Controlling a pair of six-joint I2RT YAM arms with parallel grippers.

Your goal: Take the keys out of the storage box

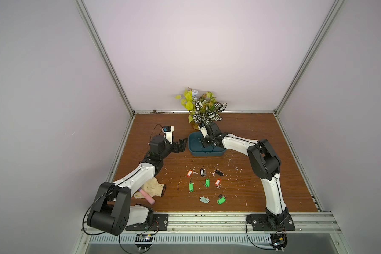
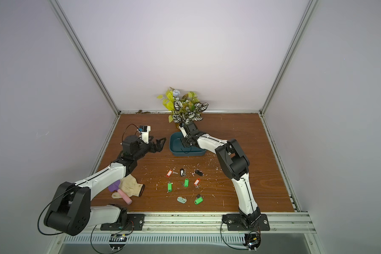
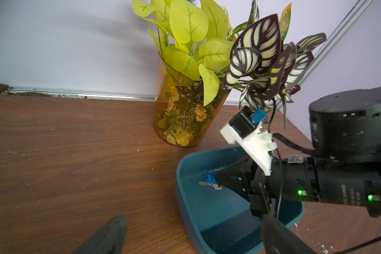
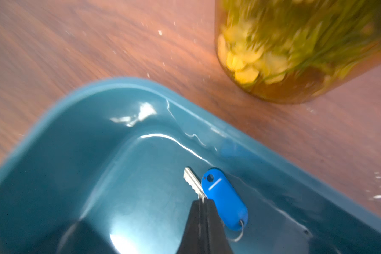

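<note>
Inside the teal storage box [image 3: 184,203] lies a key [image 4: 193,182] with a blue tag [image 4: 224,199] and a small ring, near the box's back wall. My right gripper reaches into the box; its fingertips are together beside the tag, overlapping the key's end in the right wrist view. Nothing shows between them. In the left wrist view the blue tag [image 3: 210,177] and key peek out past the right gripper's tip. Left of the box, my left gripper [image 1: 182,145] stands open and empty, its fingers [image 3: 105,237] spread wide.
An amber vase with plants [image 3: 190,110] stands close behind the box. Several keys with tags, such as a green one [image 1: 207,182], lie on the table in front. A glove [image 1: 152,188] and a pink-handled tool [image 1: 147,196] lie at the front left. The right side is clear.
</note>
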